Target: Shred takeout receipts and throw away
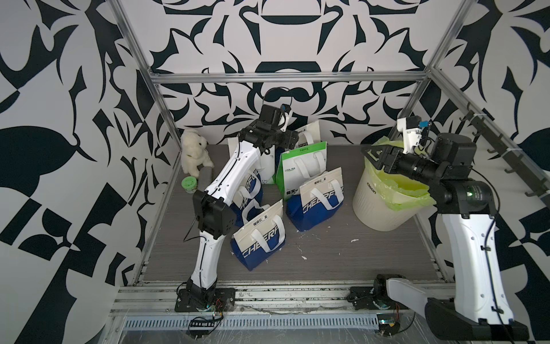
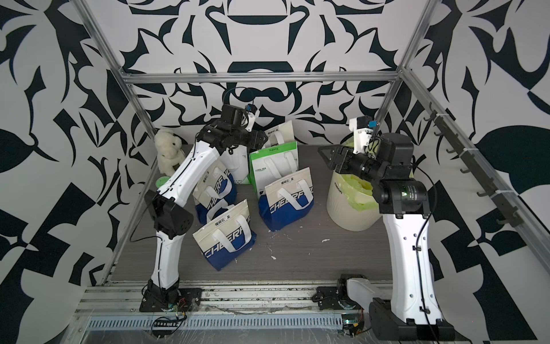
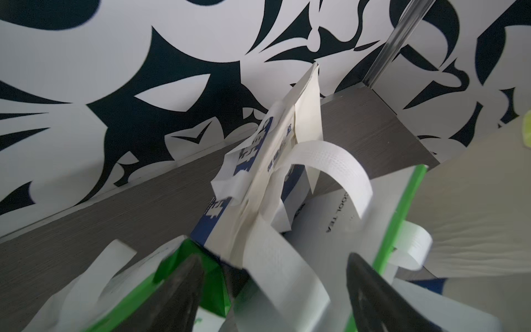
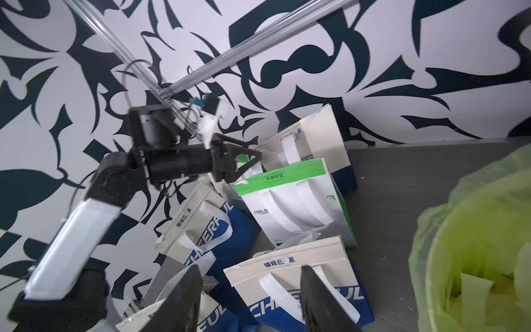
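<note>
My left gripper (image 1: pixel 293 139) is over the back bags. In the left wrist view its fingers (image 3: pixel 182 290) stand apart, with the white strap of the green-and-white bag showing between them; it looks ungripped. No separate receipt can be made out on this bag. A green-and-white bag (image 1: pixel 304 168) stands in front of the cream-and-blue bag at the back. My right gripper (image 1: pixel 375 157) is above the left rim of the lined bin (image 1: pixel 375 197), open and empty. Inside the green liner (image 4: pixel 442 260), pale paper strips (image 4: pixel 474 301) show in the right wrist view.
Several cream-and-blue bags crowd the middle: one at front left (image 1: pixel 260 238), one nearer the bin (image 1: pixel 316 200). A white plush toy (image 1: pixel 196 152) and green-lidded jar (image 1: pixel 189 184) sit at left. Paper scraps (image 1: pixel 303 257) dot the clear front floor.
</note>
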